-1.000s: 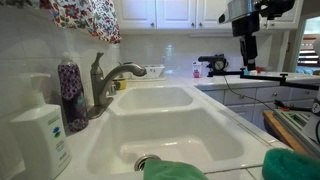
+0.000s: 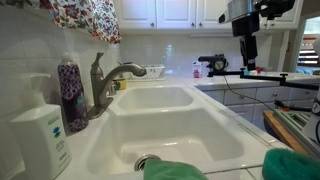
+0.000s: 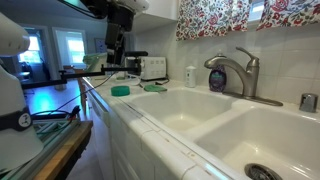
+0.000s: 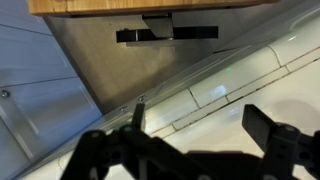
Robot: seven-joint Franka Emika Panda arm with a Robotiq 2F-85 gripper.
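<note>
My gripper hangs at the upper right, above the counter beside the sink. In the wrist view the open gripper has its two fingers wide apart, with the tiled counter edge, floor, white cabinet doors and part of the sink visible below. A white double sink fills the middle, and its basins look empty. At the near rim lies a green cloth, with a teal item to its right; the same teal item shows in the second exterior view.
Along the wall stand a white soap bottle, a purple bottle and the faucet, whose spout reaches over the sink. A toaster sits at the far end. Open air surrounds the gripper.
</note>
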